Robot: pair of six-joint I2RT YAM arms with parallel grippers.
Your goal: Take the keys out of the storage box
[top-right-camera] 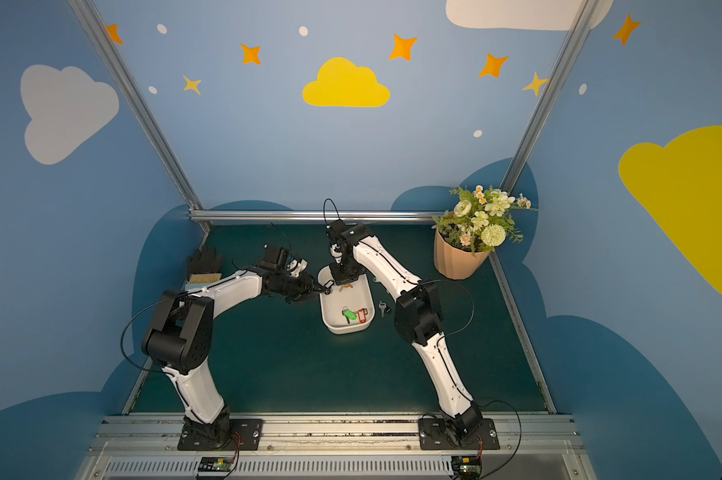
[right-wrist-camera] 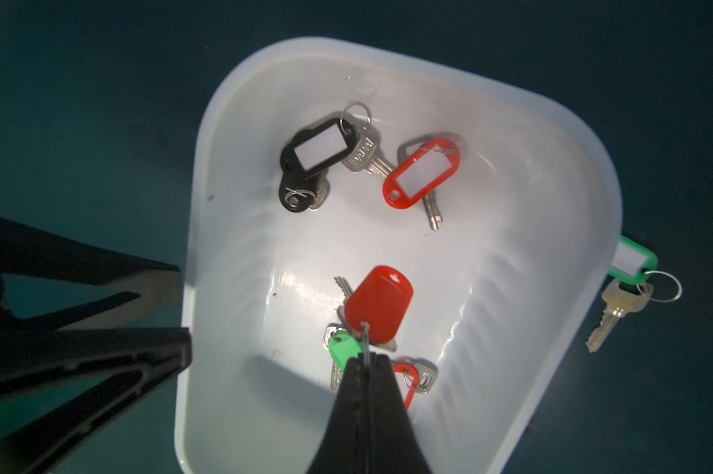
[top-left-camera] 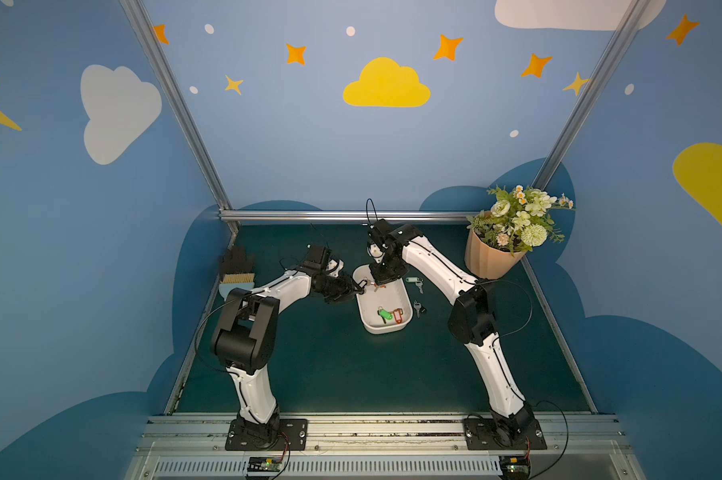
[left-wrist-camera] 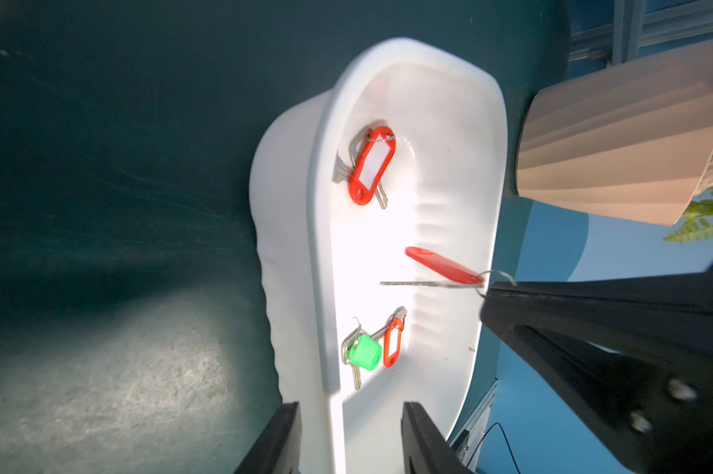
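Observation:
My right gripper is shut on the ring of a red-tagged key (right-wrist-camera: 381,304), which dangles above the white storage box (right-wrist-camera: 522,98). In the left wrist view that red tag (left-wrist-camera: 443,264) and its key hang from the dark fingertips. Inside the box lie black-tagged keys (right-wrist-camera: 318,148), another red-tagged key (right-wrist-camera: 421,175), and at the other end a green-tagged key (left-wrist-camera: 365,352) beside a small red-tagged one (left-wrist-camera: 393,343). My left gripper stands open at the box's left side, the near wall between its fingers in that view.
On the table right of the box lie a green-tagged key (right-wrist-camera: 633,260) and a dark-tagged key (top-left-camera: 418,308). A flower pot (top-left-camera: 495,254) stands back right, a brush and dustpan (top-left-camera: 237,285) far left. Table in front of the box is clear.

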